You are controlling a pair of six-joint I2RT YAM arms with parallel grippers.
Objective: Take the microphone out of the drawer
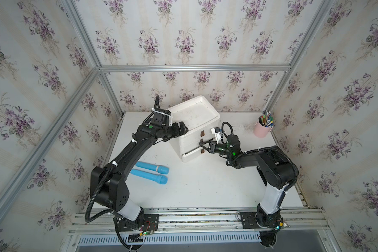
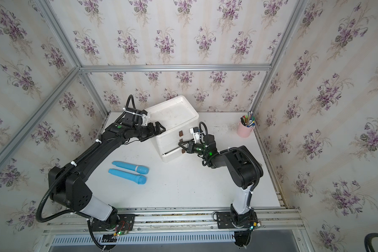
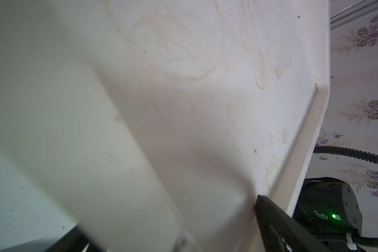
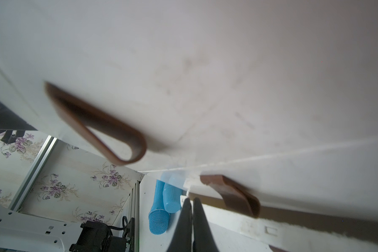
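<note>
A white drawer unit [image 1: 189, 136] with brown loop handles stands at an angle near the back of the table. Its lowest drawer [image 1: 192, 156] is pulled out slightly; what lies inside it cannot be seen. My left gripper [image 1: 179, 129] is open at the unit's upper front-left corner, its fingers on either side of the top rim [image 3: 126, 163]. Before the drawer fronts, my right gripper is shut with nothing between its fingertips, close to a lower handle [image 4: 235, 197]. Two blue microphones, one nearer the back [image 1: 153, 167] and one nearer the front [image 1: 149, 175], lie on the table at left.
A pink cup [image 1: 262, 129] of pens stands at the back right. The unit's shallow top tray [image 1: 193, 111] is empty. Clear white tabletop [image 1: 197, 187] spreads in front of the drawers, between the two arms.
</note>
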